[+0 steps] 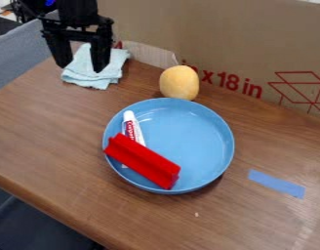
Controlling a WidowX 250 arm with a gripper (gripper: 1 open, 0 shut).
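Note:
The black gripper (77, 53) is at the upper left, open, above a light blue-white folded cloth (93, 76) on the wooden table. Nothing shows between its fingers. A blue plate (197, 130) holds a red object (143, 161) and a white tube with red lettering (132, 126), partly behind the red object. A yellowish rounded object (179, 81) stands behind the plate.
A cardboard panel (241, 44) with red print lines the back. A strip of blue tape (276, 184) is on the table at the right. The left and right parts of the tabletop (46, 132) are otherwise clear.

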